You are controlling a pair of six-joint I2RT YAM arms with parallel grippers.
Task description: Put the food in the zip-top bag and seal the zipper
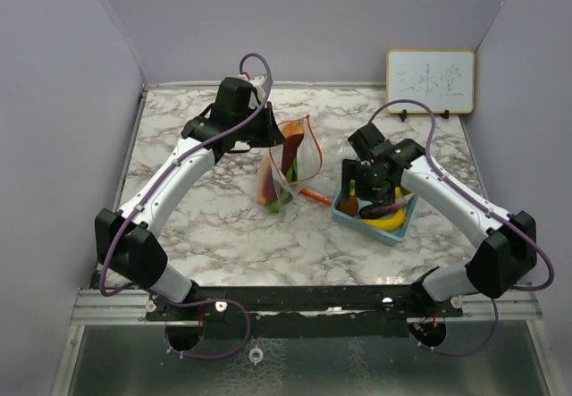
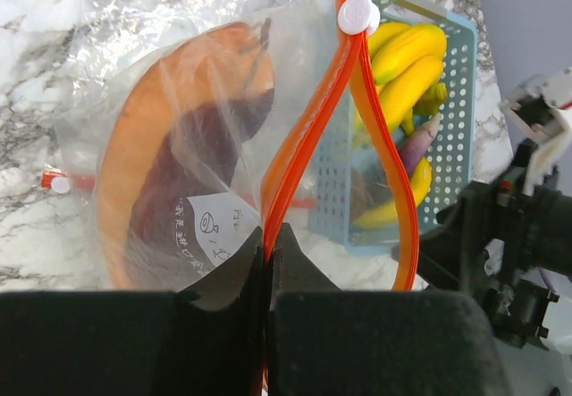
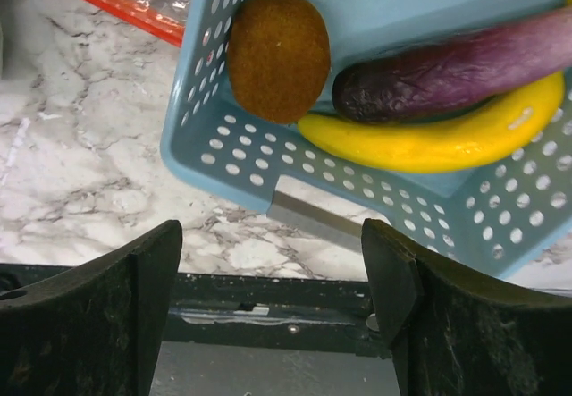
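Observation:
My left gripper (image 1: 275,142) is shut on the orange zip edge (image 2: 307,146) of the clear bag (image 1: 290,171). The bag hangs from it, its mouth gaping toward the basket. Through the film, long orange-brown food (image 2: 146,137) and something green (image 1: 279,201) show inside. My right gripper stands open above the front of the blue basket (image 3: 223,141), nothing between its fingers. In the right wrist view, a round brown fruit (image 3: 278,56), a purple eggplant (image 3: 447,76) and a yellow banana (image 3: 433,142) lie in the basket, ahead of those fingers.
More bananas (image 2: 413,56) fill the basket's far part. A red-orange strip (image 1: 315,198) lies between bag and basket. A small whiteboard (image 1: 431,81) stands at the back right. Bare marble table (image 1: 170,190) is free at left and in front.

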